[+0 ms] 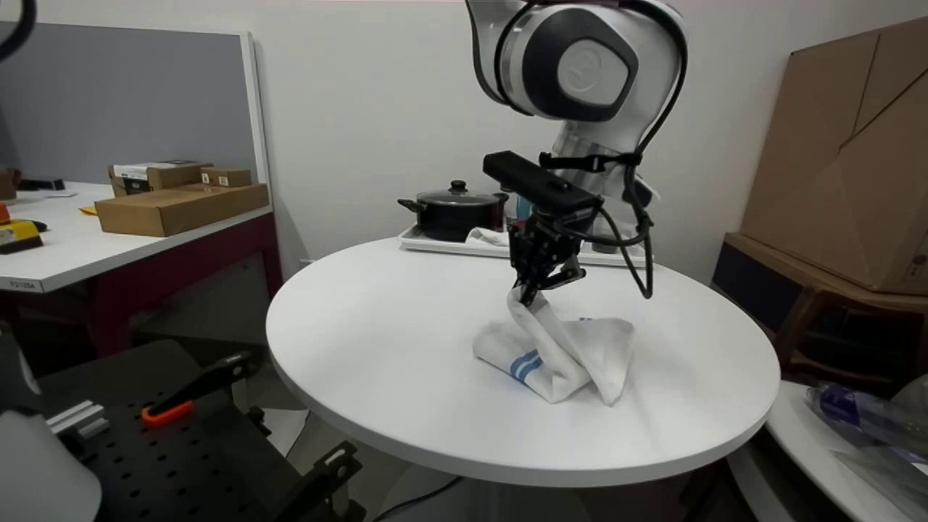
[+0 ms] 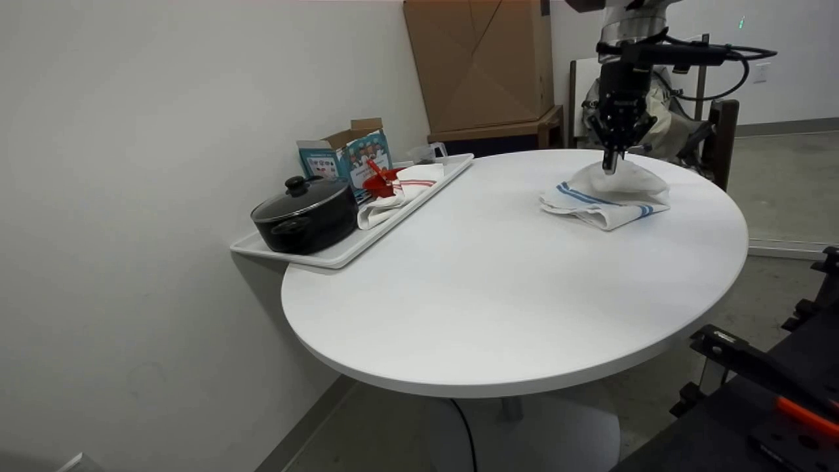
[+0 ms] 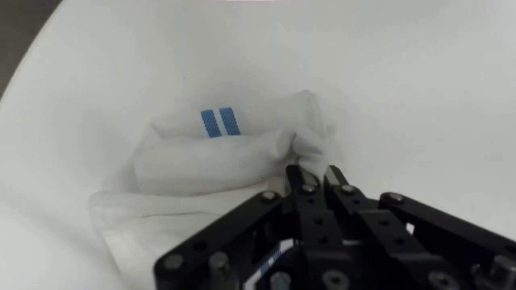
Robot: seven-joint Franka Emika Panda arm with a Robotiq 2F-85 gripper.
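A white towel with blue stripes (image 1: 574, 352) lies bunched and partly folded over itself on the round white table (image 1: 383, 330). My gripper (image 1: 524, 296) is shut on a raised bit of it, low over the tabletop. From the other side, the towel (image 2: 602, 193) shows its blue bands along the near edge, with the gripper (image 2: 611, 161) straight above. In the wrist view, cloth (image 3: 193, 164) runs up between the fingertips of the gripper. The gripper's body hides some of the towel there.
A white tray (image 2: 346, 253) at the table's back edge carries a black lidded pot (image 2: 307, 216), a red-striped cloth (image 2: 385, 208), an opened box (image 2: 346, 157) and a red item. The table's left and front areas are bare.
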